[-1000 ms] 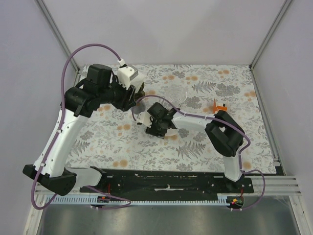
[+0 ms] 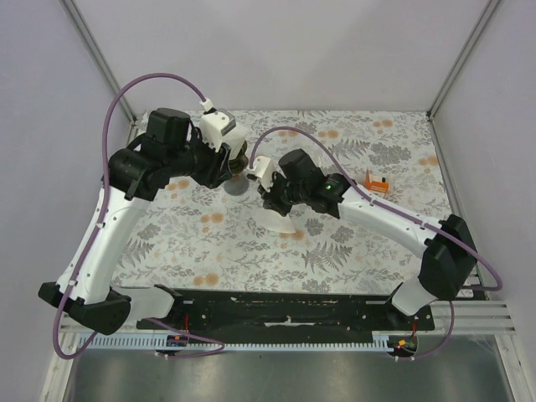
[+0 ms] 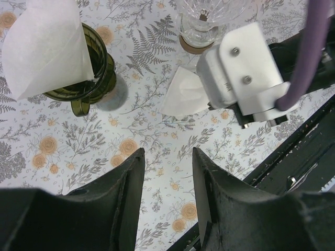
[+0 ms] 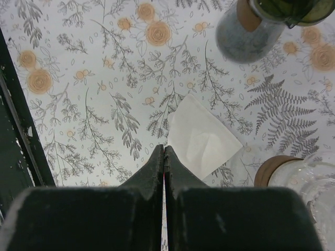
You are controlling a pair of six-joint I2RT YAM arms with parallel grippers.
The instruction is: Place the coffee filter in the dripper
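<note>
A white filter paper (image 4: 201, 138) lies flat on the table, below my right gripper (image 2: 266, 201), which is shut with nothing showing between its fingertips. In the left wrist view, my left gripper stands open above bare table. An olive-green dripper (image 3: 81, 107) on a grey base holds a white filter-like paper (image 3: 44, 49) at its top; in the top view it is partly hidden by the left arm.
A clear glass vessel (image 3: 204, 23) on a round brown base stands behind the flat paper, beside the right arm. An orange object (image 2: 376, 185) sits at the right. The near middle of the table is clear.
My right gripper and arm have risen from low over the flat paper, the arm looming larger in the top view. The left arm has barely moved.
</note>
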